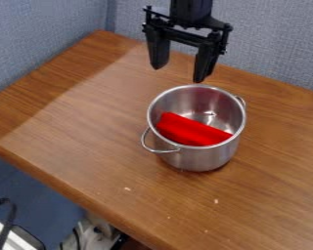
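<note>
My black gripper (180, 61) hangs at the top centre, above and behind a steel pot (174, 156), with its two fingers spread apart and nothing between them. The pot stands on the wooden table with wire handles at its sides. Inside it lies a red cylindrical object (192, 131), slanting from upper left to lower right.
The wooden table (74, 117) is clear around the pot. Grey padded walls (42, 34) border it at the back and left. Its front left edge drops to a blue floor with some cables at the lower left.
</note>
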